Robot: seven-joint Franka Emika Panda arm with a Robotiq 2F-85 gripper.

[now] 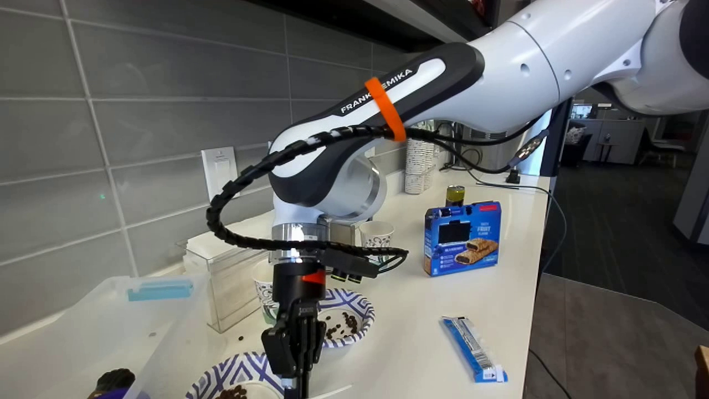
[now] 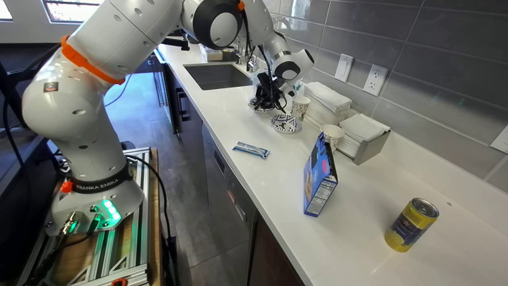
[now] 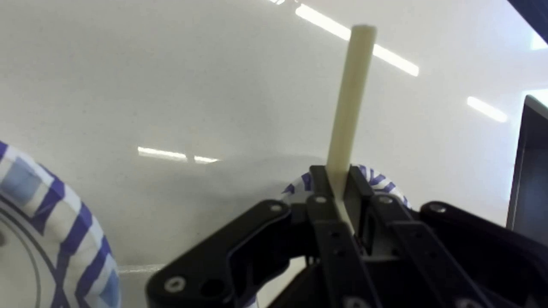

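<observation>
My gripper is shut on a pale, flat stick [image 3: 352,97], which points up and away between its fingers. In exterior view 1 the gripper [image 1: 297,389] reaches down at the right side of the near blue-and-white patterned bowl [image 1: 206,388], where dark beans [image 1: 232,392] show. Part of a patterned bowl rim [image 3: 382,182] appears behind the fingertips in the wrist view. The far patterned bowl [image 1: 362,307] stands behind the gripper with scattered dark beans [image 1: 350,323] inside. Whether the stick touches a bowl cannot be seen.
A clear bin [image 1: 159,292] lies left of the near bowl. Paper cups [image 2: 300,105] and napkin holders [image 2: 364,143] line the wall. A blue wrapped bar [image 1: 473,349], a blue box [image 1: 463,238] and a yellow can [image 2: 412,225] stand apart on the counter.
</observation>
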